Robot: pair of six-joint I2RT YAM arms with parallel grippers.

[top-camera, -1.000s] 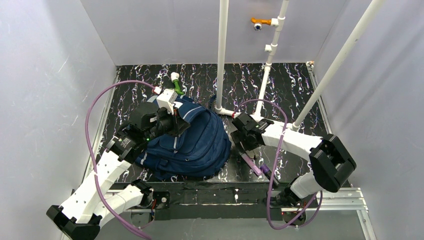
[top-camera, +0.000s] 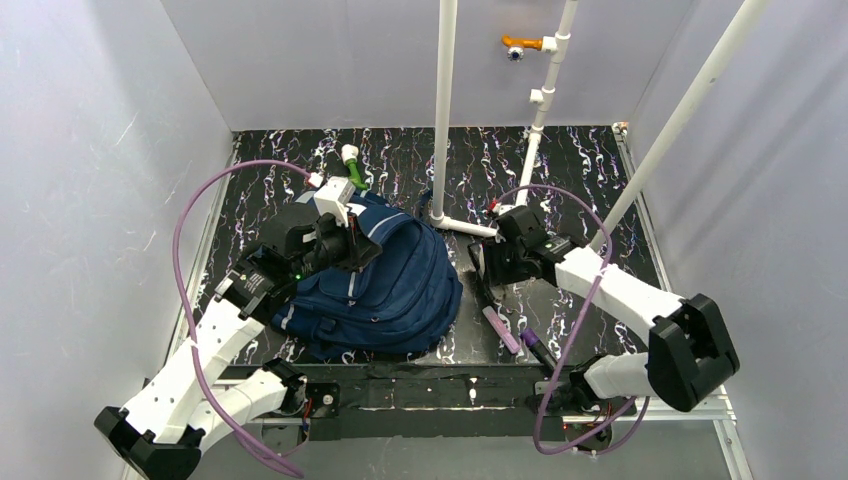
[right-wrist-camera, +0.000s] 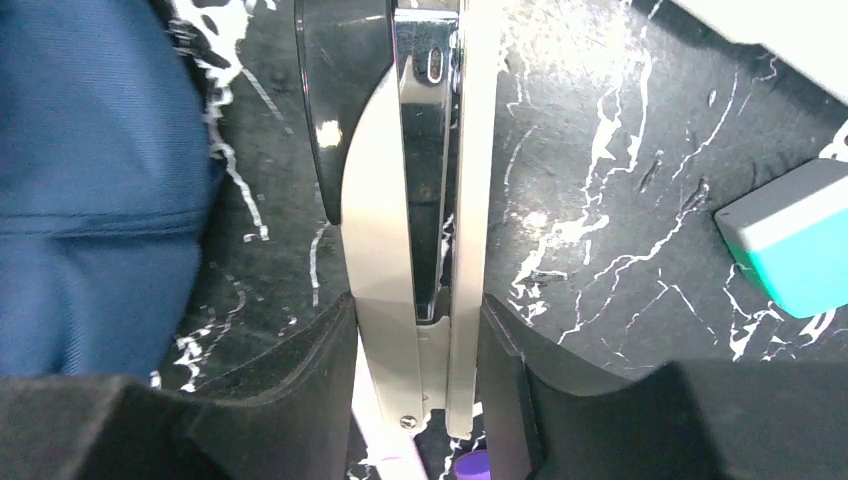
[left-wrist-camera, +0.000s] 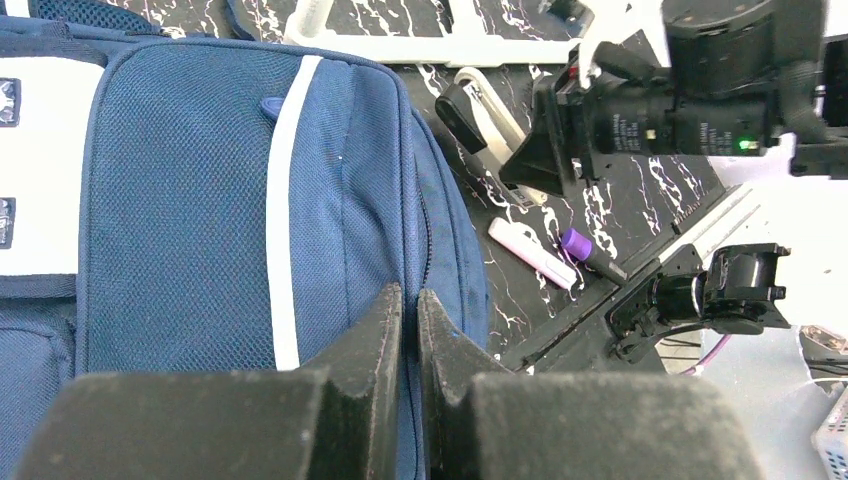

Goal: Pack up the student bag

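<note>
The navy student bag (top-camera: 385,290) stands on the left of the dark marbled floor. At its upper edge my left gripper is shut on the blue fabric beside a zipper. To the right of the bag, my right gripper stands partly open, its fingers on either side of a beige-and-black stapler (right-wrist-camera: 380,245). Narrow gaps show beside the stapler's lower end, and whether the fingertips touch it is unclear. A pink marker (top-camera: 501,331) lies just in front of the stapler, with a purple-capped dark marker (top-camera: 538,348) to its right.
White pipes (top-camera: 445,110) rise behind the bag, and a low pipe (left-wrist-camera: 400,48) crosses the floor behind the stapler. A white-and-teal block (right-wrist-camera: 795,240) lies to the stapler's right, with bare floor between them.
My left arm and the bag look unchanged.
</note>
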